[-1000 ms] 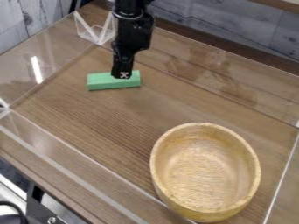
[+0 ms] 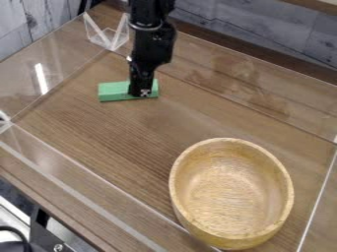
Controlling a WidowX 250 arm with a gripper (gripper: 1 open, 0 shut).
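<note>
A black gripper (image 2: 145, 83) reaches down from the top over a green block (image 2: 120, 92), its fingertips at the block's right end. It looks shut; whether anything is between the fingers is hard to tell. The block lies flat on the wooden table (image 2: 112, 148), left of the arm.
A large tan bowl (image 2: 231, 197) stands at the lower right. Clear plastic pieces are at the far left edge. The middle of the table is bare.
Compared with a second ago, the gripper has come lower toward the block's right end and shifted slightly. The block looks about the same.
</note>
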